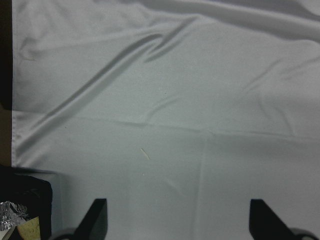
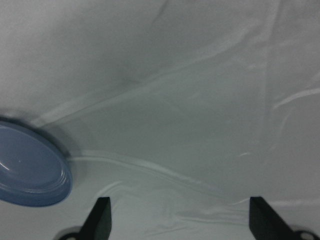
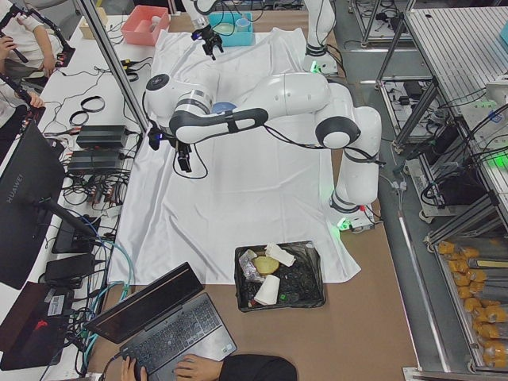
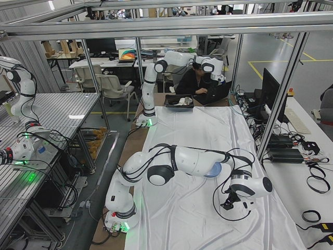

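Note:
My left gripper (image 3: 182,163) hangs over the white cloth (image 3: 230,206), its open fingers wide with bare cloth between them in the left wrist view. My right gripper (image 4: 234,203) is above the cloth at the other end, also open and empty. A blue plate (image 2: 27,165) lies at the left of the right wrist view, outside the fingers; in the camera left view it is mostly hidden behind my left arm.
A black bin (image 3: 298,290) holds wrappers, a white item and a yellow one, beside a person's laptop (image 3: 178,337). A teal container (image 3: 242,36) stands at the far end. Monitors and cables line one side; much cloth is clear.

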